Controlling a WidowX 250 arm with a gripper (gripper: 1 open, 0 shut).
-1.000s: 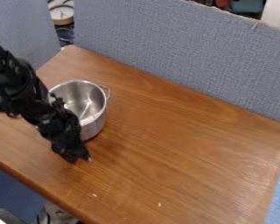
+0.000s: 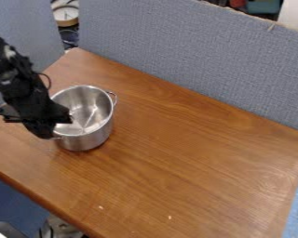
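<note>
A steel pot (image 2: 92,132) with loop handles sits on the wooden table (image 2: 189,177) at the left. My black gripper (image 2: 55,130) reaches in from the left, with its fingertips at the pot's near-left rim. Whether the fingers hold the rim or how far apart they stand is unclear.
A grey padded wall (image 2: 189,65) runs along the back of the table, and another stands at the left. The middle and right of the table are clear. A blue strip (image 2: 294,209) lies at the right edge.
My gripper has risen and moved back from the table in front of the pot to the pot's near-left rim. The pot looks unmoved.
</note>
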